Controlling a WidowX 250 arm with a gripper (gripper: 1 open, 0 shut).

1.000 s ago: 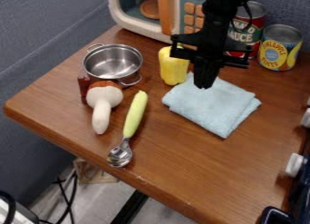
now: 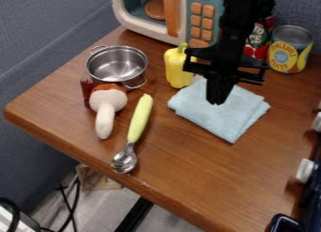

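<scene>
The black gripper (image 2: 216, 85) hangs over a folded light-blue cloth (image 2: 221, 115) in the middle right of the table (image 2: 175, 179). Whether its fingers are open or shut is hard to tell. Just left of it stands a yellow bell pepper (image 2: 179, 69), partly behind the arm.
A steel pot (image 2: 118, 65), a small dark red bottle (image 2: 88, 89), a mushroom-like object (image 2: 107, 109) and a scoop (image 2: 133, 133) lie on the left. A microwave (image 2: 163, 10) and cans (image 2: 290, 49) line the back. The front middle is clear; white knobs edge the right.
The gripper has shifted slightly right over the last second, still above the cloth. The objects on the table look unchanged.
</scene>
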